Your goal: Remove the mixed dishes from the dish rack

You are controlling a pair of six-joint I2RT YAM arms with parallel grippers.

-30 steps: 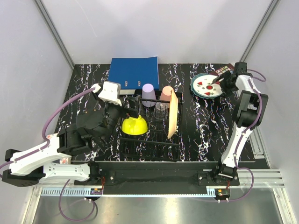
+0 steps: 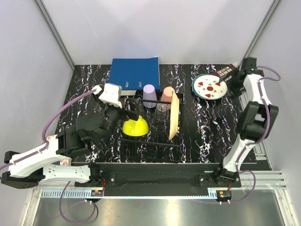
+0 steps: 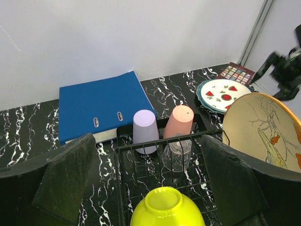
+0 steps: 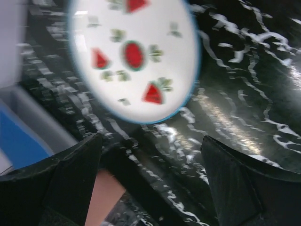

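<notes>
A black dish rack [image 2: 150, 143] stands mid-table. In it are a lime-yellow bowl [image 3: 167, 210], upside down, a purple cup [image 3: 145, 127], a pink cup [image 3: 178, 121], a clear glass [image 3: 177, 155] and an upright cream plate [image 3: 263, 129] with a tree picture. Outside the rack, to the right, a watermelon-patterned plate [image 2: 209, 88] lies flat on top of a teal-rimmed one. My left gripper [image 2: 135, 108] hangs open over the rack's left side, the bowl ahead of its empty fingers. Beside the watermelon plate, my right gripper [image 2: 229, 84] is open and blurred, holding nothing.
A blue folder-like board [image 2: 134, 74] lies behind the rack. A patterned red-brown card [image 2: 224, 70] is at the back right. Bare marbled table [image 2: 202, 136] shows right of the rack. Walls rise at the back and sides.
Over the last second my right arm has moved upward and to the right, away from the watermelon plate, which stays on the stack. The left arm and the rack's contents look unchanged.
</notes>
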